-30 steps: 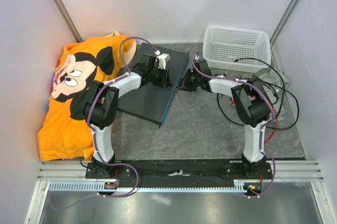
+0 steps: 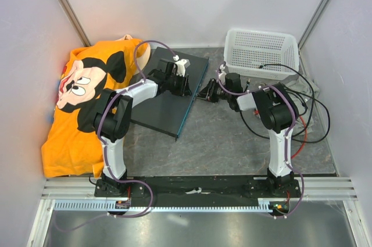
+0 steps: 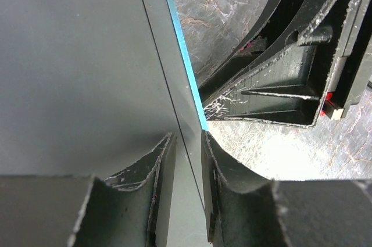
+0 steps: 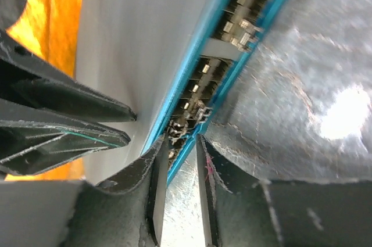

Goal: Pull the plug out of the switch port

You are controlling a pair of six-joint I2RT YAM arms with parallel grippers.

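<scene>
A dark grey switch (image 2: 160, 113) lies flat, its port strip (image 4: 197, 90) with blue edging facing right. In the left wrist view my left gripper hangs over the switch's top near that edge, its fingertips slightly apart, nothing seen between them. My right gripper is at the port side, fingertips a little apart in front of the ports. I cannot make out a plug clearly between or behind them.
An orange cartoon cloth (image 2: 67, 136) covers the left side. A white basket (image 2: 261, 46) stands at back right, with loose black and red cables beside it. The front middle floor is clear.
My right arm has shifted and turned slightly at the switch's port edge compared with a second ago. The left arm has shifted slightly right, and the switch looks unchanged.
</scene>
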